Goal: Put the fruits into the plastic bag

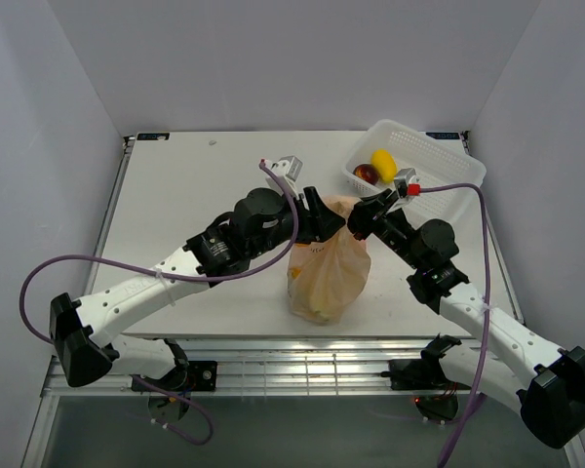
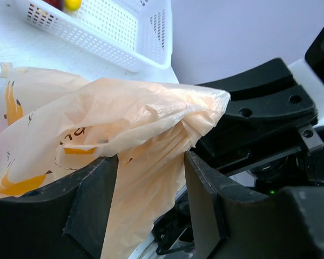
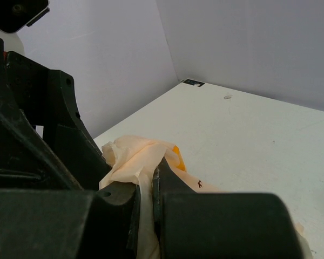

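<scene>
The peach plastic bag [image 1: 322,278] hangs at the middle front, a yellowish shape showing at its bottom. My right gripper [image 1: 363,222] is shut on its top; in the right wrist view the gathered plastic [image 3: 137,159] sticks out between the fingers. My left gripper [image 1: 327,219] is at the bag's upper left, its fingers apart around the crumpled plastic [image 2: 86,129], facing the right gripper; whether it touches the plastic is unclear. A red fruit [image 1: 366,173] and a yellow fruit [image 1: 384,165] lie in the white basket. The bag's inside is mostly hidden.
The white basket [image 1: 434,156] stands at the back right, behind the bag and right gripper. The table [image 1: 185,175] is clear at the back left. Side walls and a back wall enclose it, and a metal rail runs along the front edge.
</scene>
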